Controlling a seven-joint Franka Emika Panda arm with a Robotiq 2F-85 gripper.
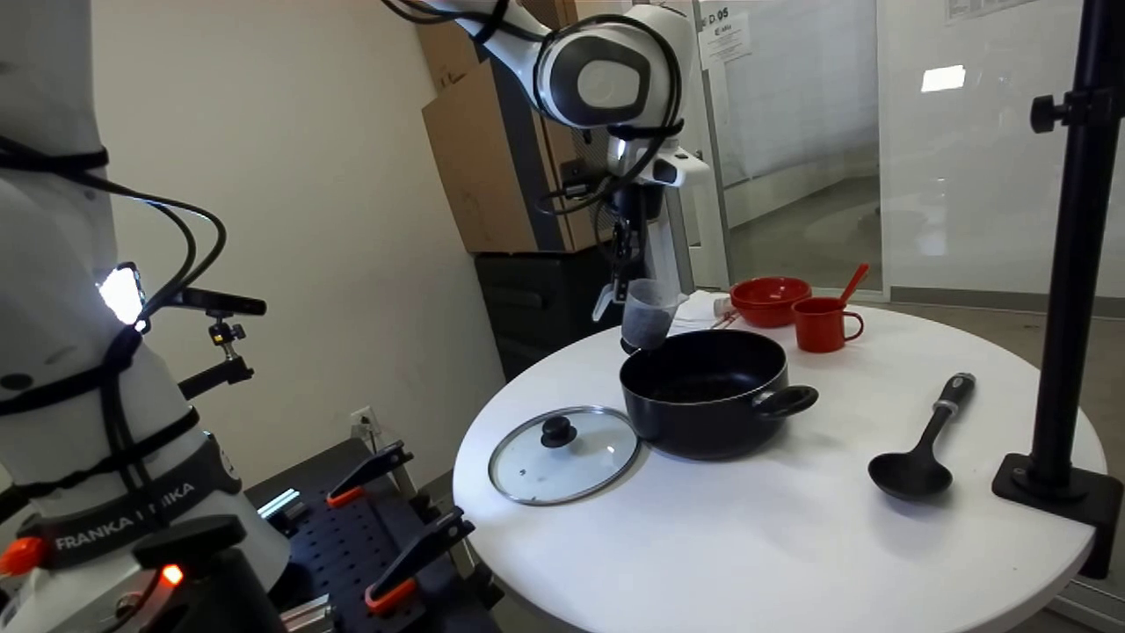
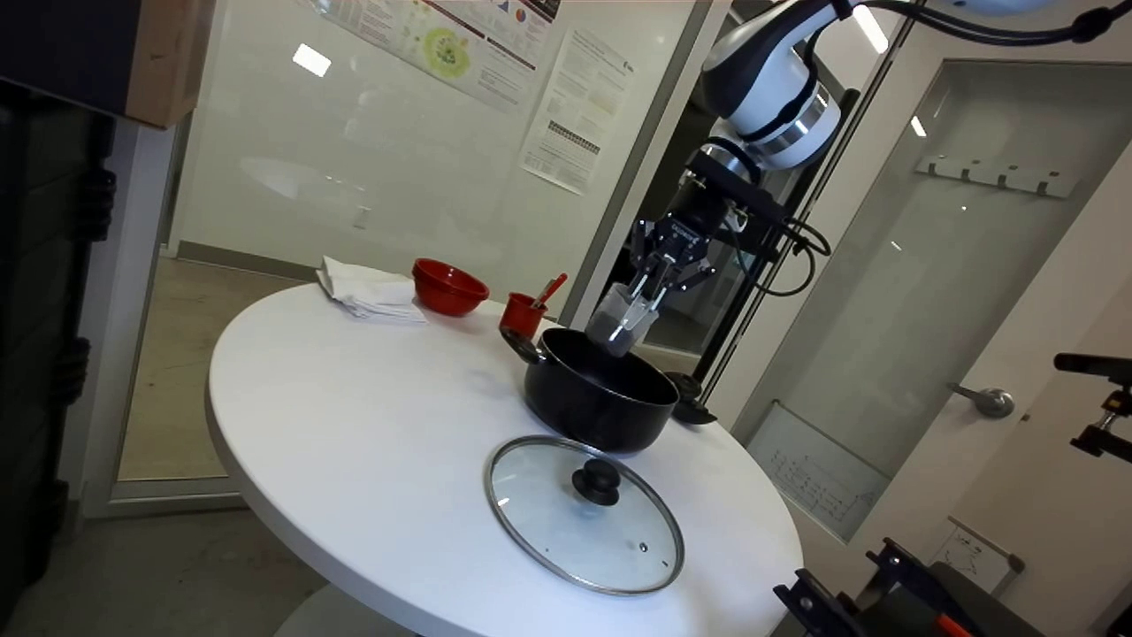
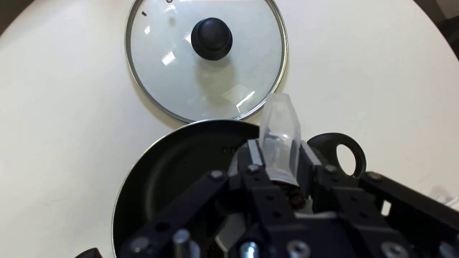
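A clear plastic cup (image 2: pixel 605 318) is held above the black pot (image 2: pixel 584 416), tilted slightly, with something greyish showing in its lower part. My gripper is shut on the cup. In exterior view 1 the cup (image 1: pixel 648 316) overlaps the far left rim of the pot (image 1: pixel 701 420). The wrist view shows the cup's clear end pointing toward the glass lid (image 3: pixel 172 81); the arm's linkages hide much of the pot. Dark specks lie inside the pot near its rim.
The lid lies flat beside the pot. A red bowl (image 1: pixel 771 300), a red mug (image 1: pixel 822 326) with a red utensil in it, and white cloth (image 2: pixel 366 288) are at the back. A black ladle (image 1: pixel 913 470) lies near a black post (image 1: pixel 1063 264). The front of the table is clear.
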